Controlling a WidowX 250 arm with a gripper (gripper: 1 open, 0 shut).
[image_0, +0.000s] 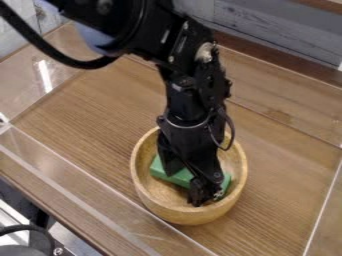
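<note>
My black gripper (195, 172) reaches down into a round wooden bowl (148, 198), its fingers at a green block (170, 172) lying inside. The gripper covers the middle of the block, so I cannot see whether the fingers touch it or stand around it.
The bowl rests on a wooden table (83, 120) with open room to the left and right. A grey plank wall (267, 25) runs along the back. Dark cables hang at the upper left and lower left.
</note>
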